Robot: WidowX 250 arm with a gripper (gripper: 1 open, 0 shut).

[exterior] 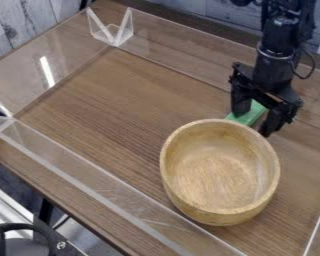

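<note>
The black robot arm reaches down from the top right, its gripper [262, 105] low over a green object [243, 116] just behind a large round wooden bowl [219, 200]. The gripper is open, around or over the green object, which it partly hides; whether it touches it I cannot tell.
The wooden table [89, 120] is clear across its middle and left. A small transparent container [111, 28] sits at the back left. Clear strips run along the table's front left, and a dark cable or ring lies at the bottom left corner.
</note>
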